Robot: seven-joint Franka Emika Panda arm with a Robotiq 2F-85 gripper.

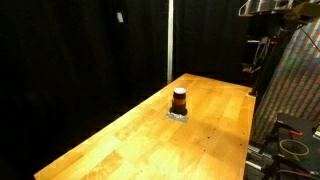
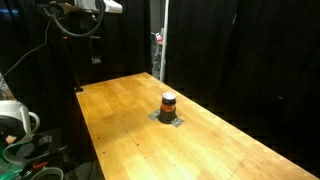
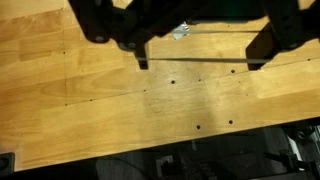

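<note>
A dark cylinder (image 1: 179, 102) with a reddish band and a pale top stands upright on the wooden table (image 1: 120, 140). Exterior view 2 shows the same cylinder (image 2: 168, 107) near the table's middle, with a flat grey patch (image 2: 178, 123) at its base. My gripper is open over bare tabletop, its two dark fingers wide apart. A thin grey line runs across the gap between them; I cannot tell what it is. The cylinder is well away from the gripper, and the arm (image 1: 285, 12) is high at the upper right of exterior view 1.
Wide bare stretches of table surround the cylinder. Several small dark holes mark the wood near the table's edge in the wrist view. Dark equipment and cables (image 1: 292, 148) lie beyond the table's right side, and black curtains (image 2: 250, 60) hang behind.
</note>
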